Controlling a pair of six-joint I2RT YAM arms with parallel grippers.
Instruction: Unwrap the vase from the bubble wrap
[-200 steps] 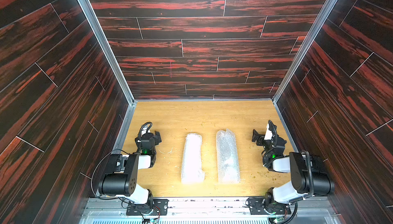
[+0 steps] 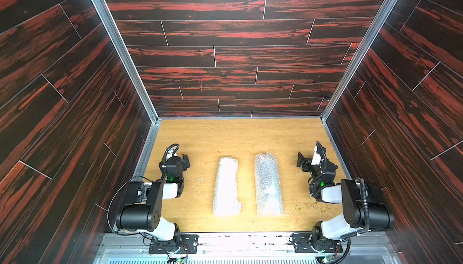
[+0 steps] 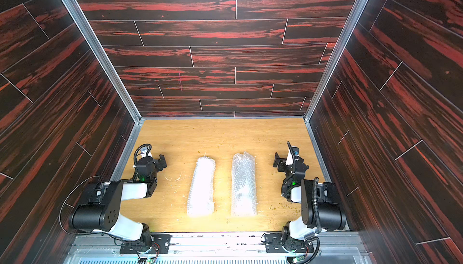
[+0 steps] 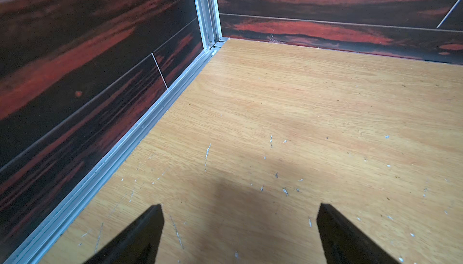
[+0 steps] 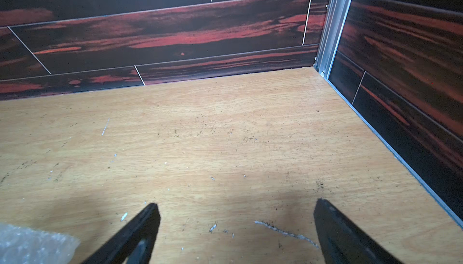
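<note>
Two long bundles of clear bubble wrap lie side by side in the middle of the table, a gap of bare wood between them. The left bundle (image 2: pixel 226 186) looks whiter; the right bundle (image 2: pixel 268 184) looks greyer and more see-through. No vase can be made out through either one. Left of both bundles, my left gripper stands open over bare wood, its fingers wide apart. My right gripper, also open and empty, is to the right of the bundles. A corner of bubble wrap (image 5: pixel 33 244) shows at the lower left of the right wrist view.
Dark red-streaked walls (image 2: pixel 236 56) enclose the table at the back and both sides. The rear of the wooden table (image 2: pixel 241 131) is clear. A thin pale strand (image 2: pixel 195 179) and small scraps lie on the wood.
</note>
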